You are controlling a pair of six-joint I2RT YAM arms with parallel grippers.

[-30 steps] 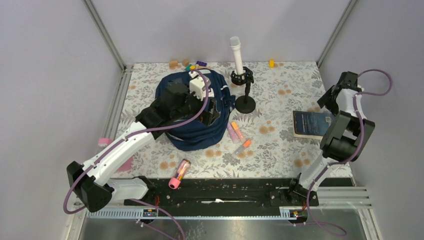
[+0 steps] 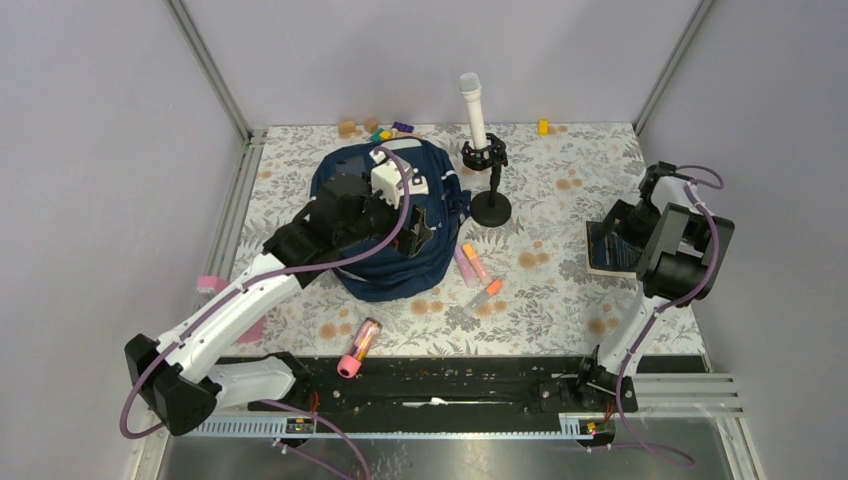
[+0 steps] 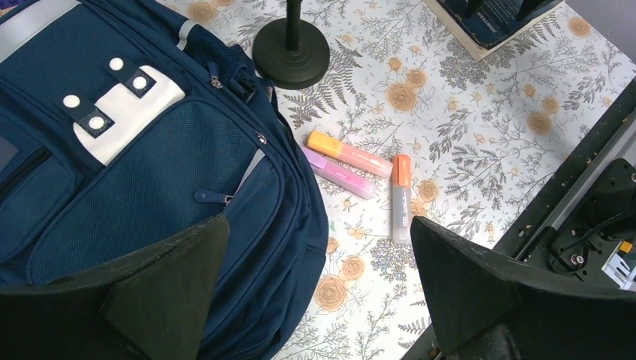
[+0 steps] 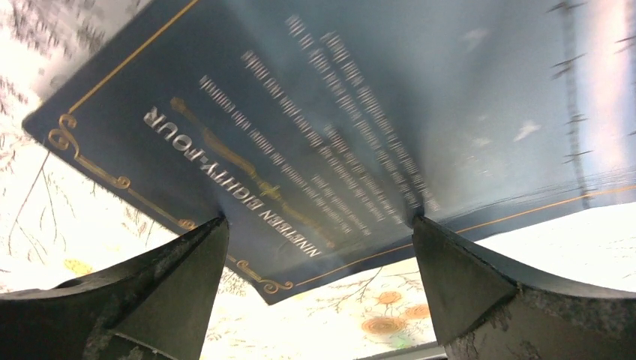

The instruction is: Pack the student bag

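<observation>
A dark blue backpack (image 2: 380,280) lies on the table's left half, with my open left gripper hanging over it, nothing between its fingers. At the table's right lies a dark book (image 2: 605,255), titled Nineteen Eighty-Four in the right wrist view. My right gripper is open right over the book, its fingertips very close to the cover. Pink, yellow and orange-capped highlighters (image 3: 337,172) lie right of the bag. A pink-capped tube (image 2: 359,348) of coloured items lies at the front edge.
A black stand (image 2: 490,208) with a white cylinder stands behind the highlighters. Small coloured blocks (image 2: 403,127) sit along the back edge, and a yellow one (image 2: 543,127) at back right. The table between the highlighters and the book is clear.
My right gripper has moved left and down from the table's right edge to over the book. The left arm has shifted slightly.
</observation>
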